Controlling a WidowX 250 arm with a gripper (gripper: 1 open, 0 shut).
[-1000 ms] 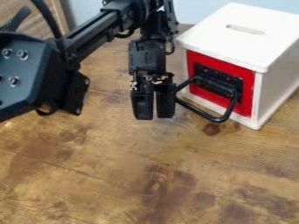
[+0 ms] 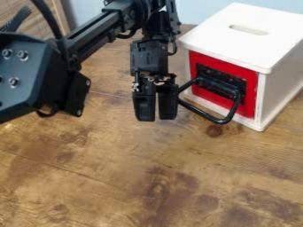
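My black gripper (image 2: 155,102) hangs over the wooden floor in the middle of the camera view, its two fingers pointing down with a narrow gap between them; whether anything sits between them is hard to tell. Just right of it, a black pull handle (image 2: 208,115) loops out from a black panel (image 2: 218,80) set in the red front (image 2: 245,113) of a white box (image 2: 246,36). The loop's near end passes close to or behind the gripper.
The white box stands at the upper right against a pale wall. The wooden floor (image 2: 142,177) is clear in the lower half and at the left below the arm.
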